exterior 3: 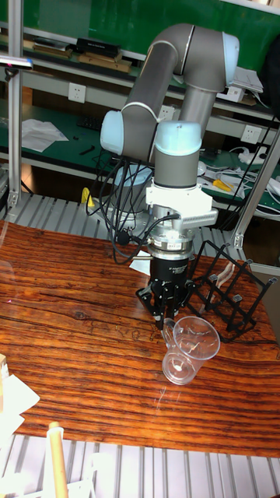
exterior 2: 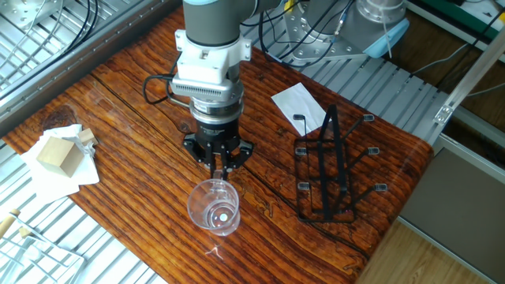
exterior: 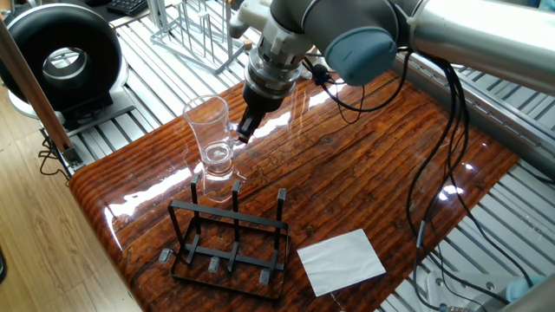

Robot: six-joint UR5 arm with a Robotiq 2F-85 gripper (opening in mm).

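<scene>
A clear glass mug (exterior: 211, 130) is on the left part of the table in exterior view 1, its open rim facing up. It leans somewhat in exterior view 3, where its handle (exterior 3: 169, 334) points toward the arm. My gripper (exterior 2: 220, 167) reaches down at the handle side of the mug (exterior 2: 214, 207), its fingertips together. It appears shut on the handle, though the contact is small and partly hidden. The mug's reflection lies a little apart from its base, so the mug seems slightly clear of the table; the gap is hard to judge.
A black wire rack (exterior: 230, 247) with upright prongs stands near the mug. White paper (exterior: 341, 262) lies beside the rack. A wooden block (exterior 2: 61, 156) rests on another sheet at the table's left edge in exterior view 2. Loose cables (exterior: 451, 130) hang from the arm. Much of the tabletop is bare.
</scene>
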